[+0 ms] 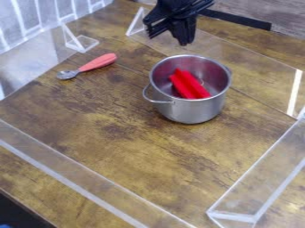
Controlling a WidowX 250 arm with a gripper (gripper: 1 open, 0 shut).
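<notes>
A steel pot (188, 107) with side handles stands right of the middle of the wooden table, with a red object (188, 85) lying inside it. My black gripper (181, 36) is above and behind the pot at the top edge, partly out of frame; I see nothing held, and its finger state is unclear. To the left, a spoon with a pink handle (98, 62) lies on the table.
Clear plastic barriers (256, 187) line the sides of the wooden table (131, 156). A white rack is at the top left. The front middle of the table is free.
</notes>
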